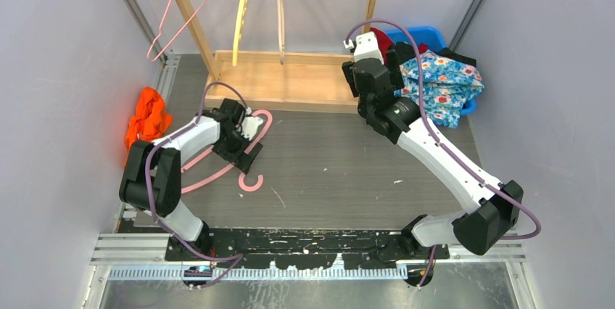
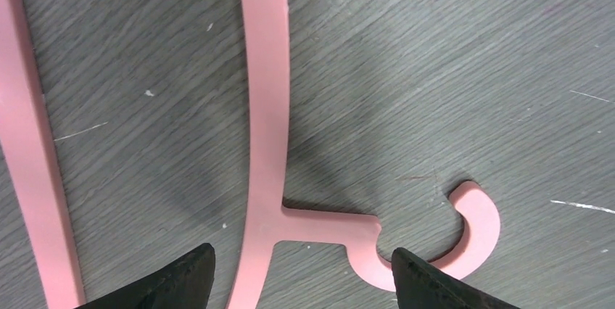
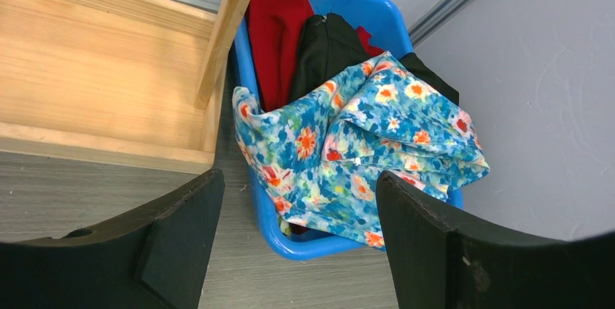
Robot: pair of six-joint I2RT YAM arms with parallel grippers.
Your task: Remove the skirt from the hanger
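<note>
A bare pink hanger (image 1: 257, 136) lies flat on the grey floor under my left arm, its hook (image 2: 475, 229) at lower right in the left wrist view. My left gripper hovers over it with fingers apart and nothing gripped; the hanger's neck and hook lie below the fingertips. Blue floral cloth (image 1: 439, 80), possibly the skirt, lies heaped in the basket at right, off any hanger. Above that cloth, my right gripper stands open and empty.
The blue basket (image 3: 297, 249) also holds red cloth (image 3: 275, 26) and black cloth (image 3: 328, 51). Orange cloth (image 1: 149, 119) lies by the left wall. Several hangers, including a yellow one (image 1: 241, 22), hang above the wooden rack base (image 1: 283, 80). The middle floor is clear.
</note>
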